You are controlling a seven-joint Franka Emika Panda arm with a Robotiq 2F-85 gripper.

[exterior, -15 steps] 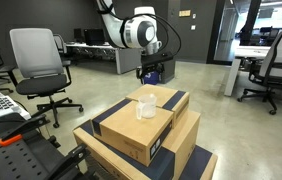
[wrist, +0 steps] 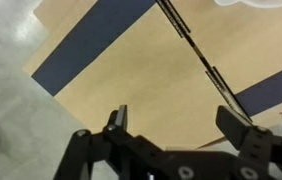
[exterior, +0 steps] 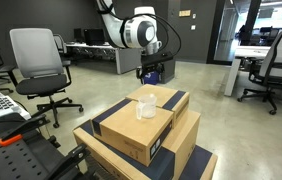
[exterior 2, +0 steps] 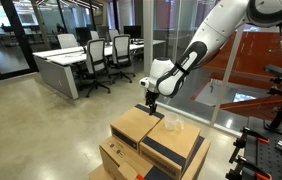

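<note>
A clear whitish cup or container [exterior: 146,105] stands on top of the cardboard boxes [exterior: 131,133]. Exterior view 2 also shows this container [exterior 2: 173,125], and only its pale edge [wrist: 253,2] enters the top right of the wrist view. My gripper [exterior: 141,73] hangs from the white arm [exterior: 139,30] above the far side of the boxes, clear of the container. In the wrist view, the open gripper has its fingers wide apart over a box top, with nothing between them.
Dark bands cross the cardboard, and a narrow dark gap [wrist: 196,50] runs between two boxes. Office chairs [exterior: 43,70] stand well back. A dark table [exterior: 21,150] with a red-handled clamp or tool lies at the near left. Bare floor surrounds the stack.
</note>
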